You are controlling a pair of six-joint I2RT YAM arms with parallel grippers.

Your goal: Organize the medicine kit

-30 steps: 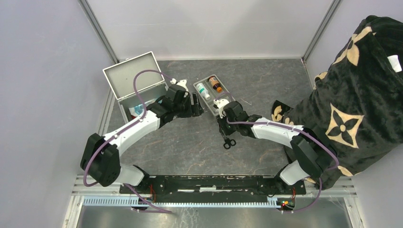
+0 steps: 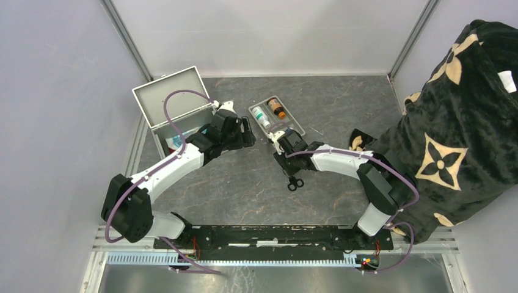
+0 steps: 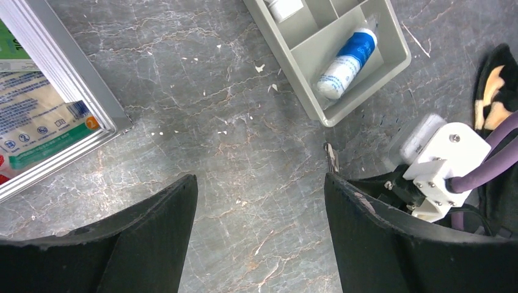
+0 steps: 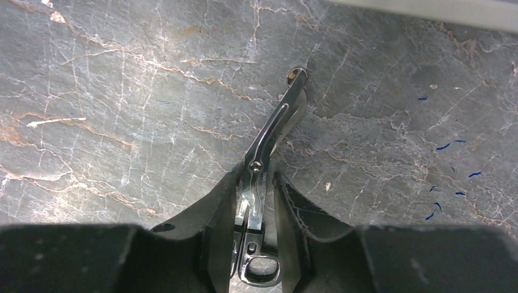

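Note:
Black-handled metal scissors [image 2: 295, 183] lie on the grey table below the divided tray; in the right wrist view their pivot and blades [image 4: 269, 134] run between the fingers of my right gripper, which is part open and down around them; contact is unclear. The tray [image 3: 275, 43] holds a blue-and-white wrapped roll [image 3: 345, 64], a white bottle [image 2: 261, 116] and a brown bottle [image 2: 276, 108]. The open medicine box [image 2: 171, 91] at left contains packets [image 3: 43, 116]. My left gripper [image 2: 247, 132] hangs open and empty between box and tray [image 3: 259, 207].
A dark patterned cloth [image 2: 452, 152] covers the right side. Bare table [image 2: 226, 189] lies in front of my left gripper and at the back right behind the tray.
My right arm has shifted slightly left and down over the scissors. My left gripper has moved very slightly left.

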